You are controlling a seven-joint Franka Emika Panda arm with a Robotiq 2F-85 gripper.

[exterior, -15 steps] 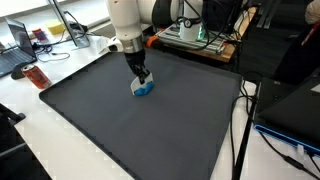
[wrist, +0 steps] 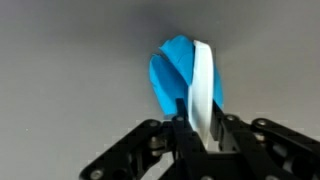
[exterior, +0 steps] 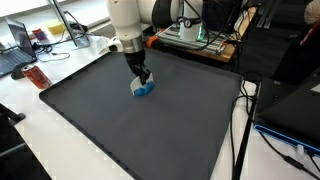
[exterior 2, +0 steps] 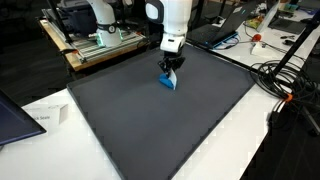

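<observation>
A small blue and white object, perhaps cloth or a marker with cloth, lies on the dark grey mat: its blue part [wrist: 178, 68] spreads in folds, and a white strip [wrist: 202, 85] runs over it. My gripper points down at it, and the lower end of the white strip lies between the fingertips. Whether both fingers press on it cannot be told. In exterior view 2 the blue part [exterior 2: 166, 80] shows under the gripper, close to the mat. The arm hides part of the object in exterior view 1.
The dark mat [exterior: 130, 125] is bare in front of the object. A red can [exterior: 37, 77] stands at its left edge in exterior view 1. Cables [exterior 2: 290, 90] lie beyond the mat's right side in exterior view 2.
Almost nothing differs; the arm and the blue and white object stay at about the same place. Any finger movement is too small to make out.
</observation>
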